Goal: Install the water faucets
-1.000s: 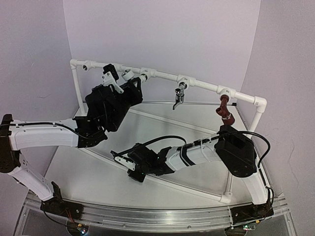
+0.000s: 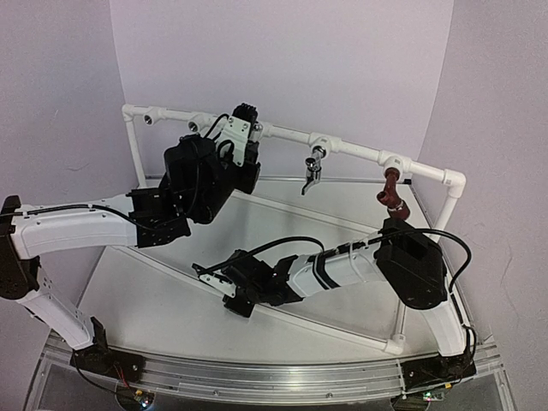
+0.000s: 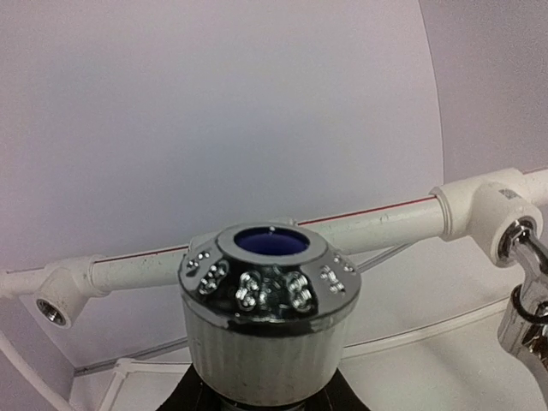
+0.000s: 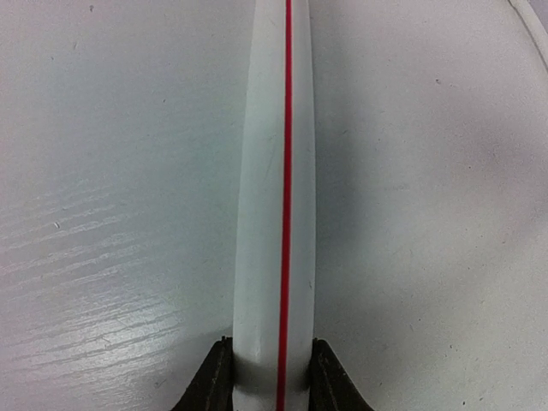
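In the left wrist view, a faucet piece (image 3: 265, 351) with a ribbed white body, chrome collar and blue-lined opening fills the lower middle. My left gripper (image 2: 249, 144) is shut on it, one dark finger (image 3: 190, 392) at each side of its base. From above, that gripper covers a middle tee of the upper white pipe, so whether the piece is seated there cannot be seen. One tee to the right, a chrome faucet (image 2: 312, 169) hangs down. Low in the frame, my right gripper is shut around a white pipe (image 4: 265, 214) with a red stripe.
Toward the left end of the upper pipe, an open tee (image 2: 152, 116) shows its threaded socket; a second tee (image 2: 195, 124) lies beside the left arm. A reddish-brown fitting (image 2: 392, 195) hangs from the right-hand tee. The white floor panel is otherwise clear.
My left gripper has turned and shifted right and slightly up, now covering the middle tee. The right arm has stayed still on its pipe.
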